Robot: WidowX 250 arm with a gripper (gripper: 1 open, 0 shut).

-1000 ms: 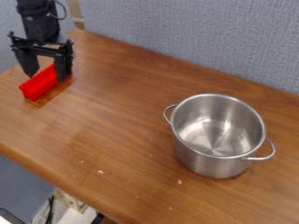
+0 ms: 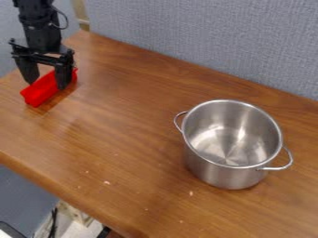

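At the far left of the camera view my black gripper [image 2: 45, 58] hangs low over a red oblong object [image 2: 43, 92] on the wooden table, its open fingers at or just around the object's upper part. Whether they touch it is unclear, as the gripper hides part of it. A steel pot [image 2: 232, 139] with two side handles stands on the right half of the table.
The wooden table [image 2: 130, 121] is bare between the red object and the pot. A grey padded wall [image 2: 211, 37] runs along the back. The table's edge drops away at the lower left, with cables below.
My gripper has moved slightly down onto the red object. The pot has stayed in place.
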